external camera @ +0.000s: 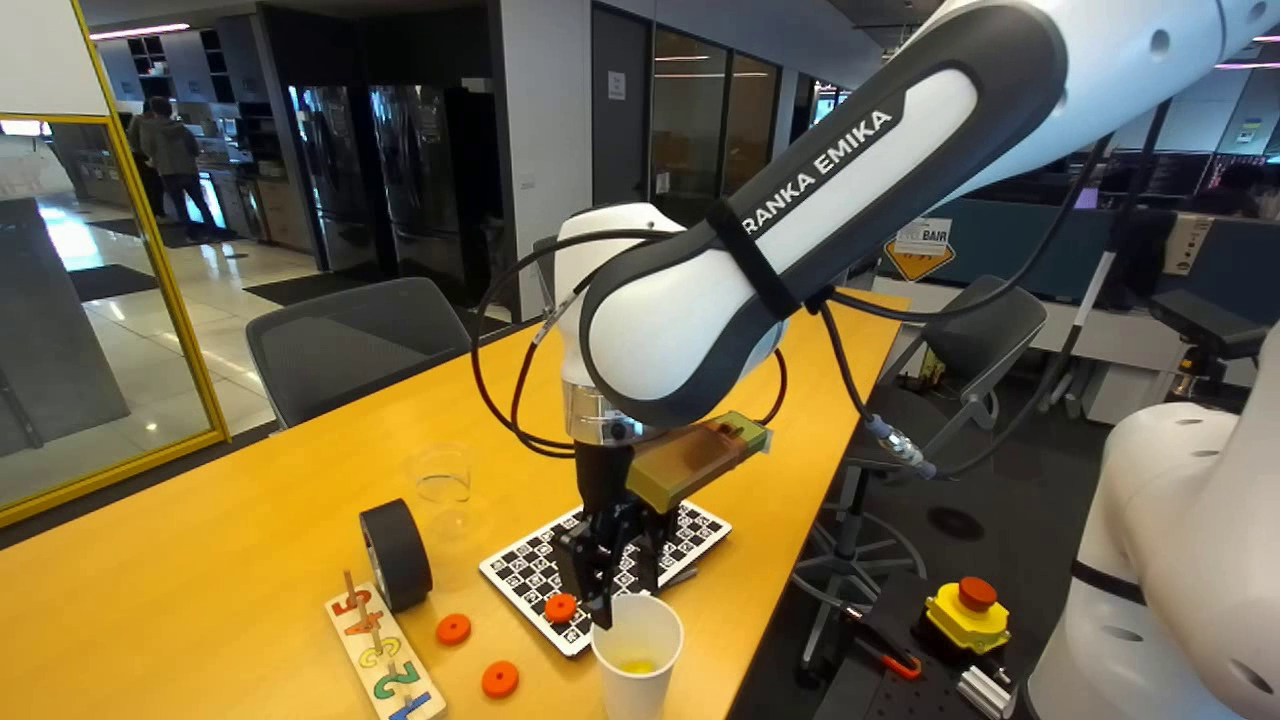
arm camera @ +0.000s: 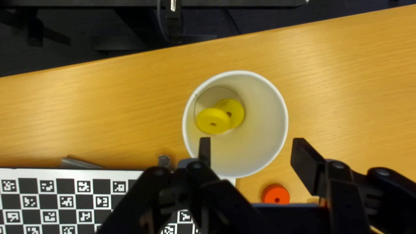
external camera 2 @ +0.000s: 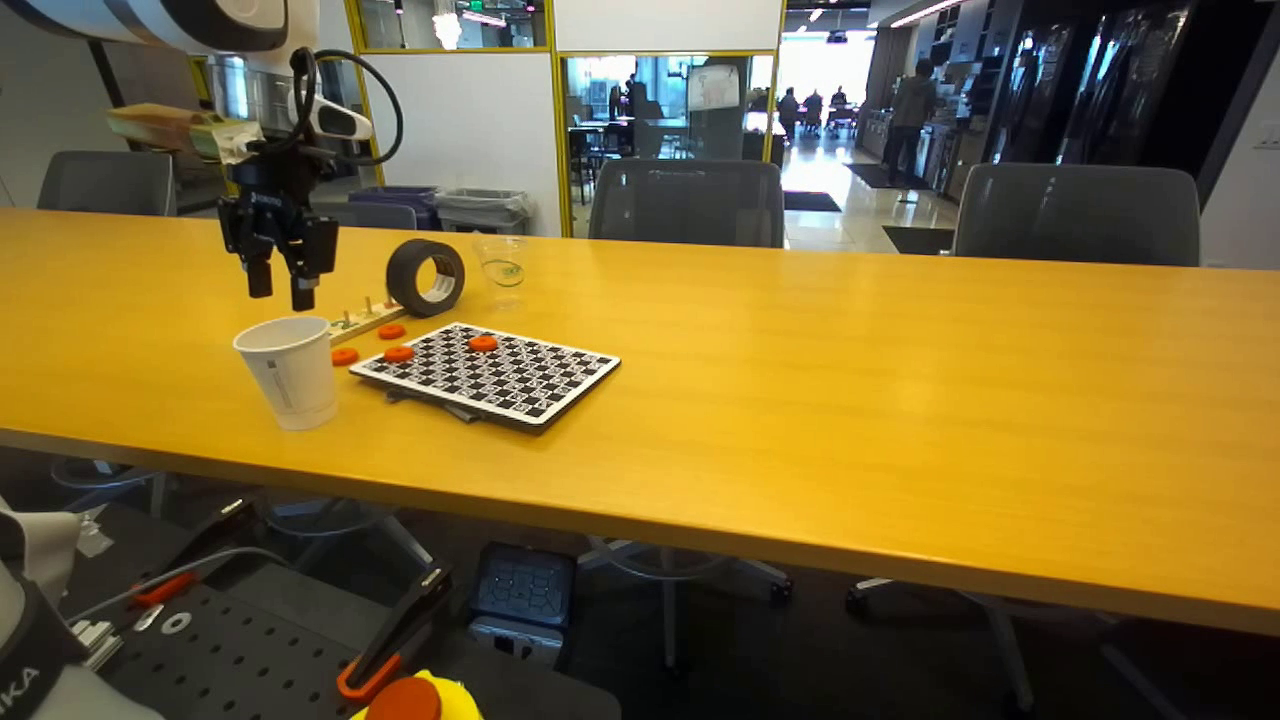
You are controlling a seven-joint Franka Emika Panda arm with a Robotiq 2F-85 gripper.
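Two yellow rings (arm camera: 212, 121) lie at the bottom of the white paper cup (arm camera: 269, 128), one partly over the other. The cup stands upright near the table's edge, in front of the checkered board. My gripper (external camera 2: 282, 294) hangs just above the cup in the second exterior view, its fingers apart and empty. In the wrist view one fingertip (arm camera: 204, 150) overlaps the cup's near rim while the other is to its right. From the first exterior view, only a little yellow shows inside the cup.
Orange rings (external camera: 499, 679) lie on the table and on the checkered board (external camera 2: 492, 372). A numbered peg board (external camera: 384, 654), a black tape roll (external camera 2: 425, 277) and a clear cup (external camera 2: 501, 266) stand beyond. The table's far right side is clear in the second exterior view.
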